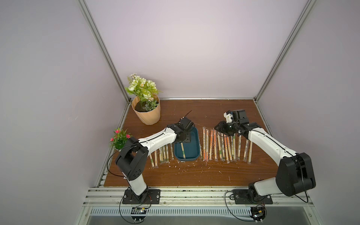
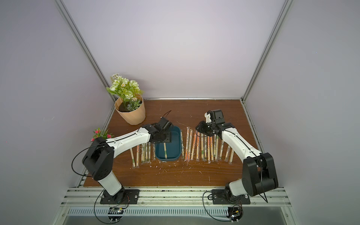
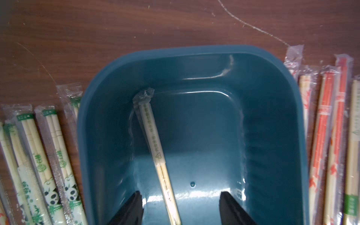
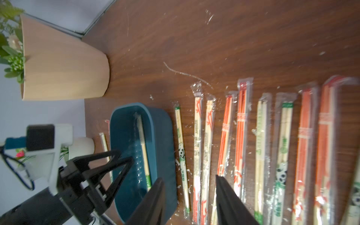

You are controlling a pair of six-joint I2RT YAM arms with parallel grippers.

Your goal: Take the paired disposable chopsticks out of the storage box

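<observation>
A dark teal storage box (image 3: 210, 142) holds one wrapped pair of chopsticks (image 3: 153, 138) lying lengthwise along its left side. My left gripper hangs over the box, fingers apart on either side of those chopsticks, nothing between them. My right gripper is above the rows of wrapped chopsticks right of the box, its fingers apart and empty; in the top left view it is at the back of that row.
Many wrapped chopsticks (image 1: 210, 144) lie either side of the box. A large potted plant (image 1: 146, 114) stands at the back left, a small red-flowered plant (image 1: 120, 138) at the left edge. The back middle of the table is clear.
</observation>
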